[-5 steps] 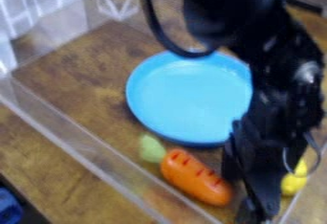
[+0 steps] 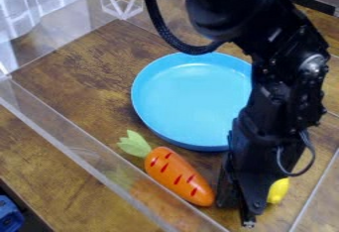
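Note:
A toy carrot [image 2: 176, 174] with pale green leaves lies on the wooden surface in front of a blue plate [image 2: 185, 97]. My black gripper [image 2: 241, 201] is low at the right, just beside the carrot's thick end, its arm covering the plate's right side. A yellow object [image 2: 279, 191] is partly hidden behind the gripper. The fingertips are dark and partly hidden, so I cannot make out their gap or anything between them.
A clear plastic wall [image 2: 73, 147] runs along the left and front. The wood left of the plate is bare. A white curtain [image 2: 40, 8] is at the back left.
The arm has shifted slightly to the left beside the carrot. The carrot appears shifted a little to the left compared with a second ago.

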